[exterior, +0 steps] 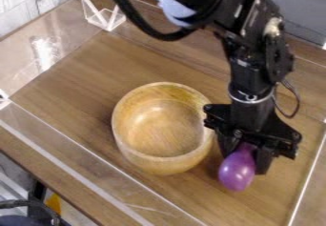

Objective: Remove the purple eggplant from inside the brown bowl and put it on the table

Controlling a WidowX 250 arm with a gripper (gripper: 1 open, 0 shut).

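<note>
The brown bowl (pixel 143 130) sits on the wooden table, its inside empty. To its right, over the bare tabletop, the purple eggplant (pixel 237 170) points downward from my black gripper (pixel 245 150), which is shut on its upper end. The fingers cover that upper part. Whether the eggplant's lower tip touches the table cannot be told from this angle.
Bare table (pixel 76 82) stretches left of and behind the bowl. A clear plastic-like stand (pixel 105 15) is at the back left. Dark equipment (pixel 29 211) lies off the table's edge at the front left.
</note>
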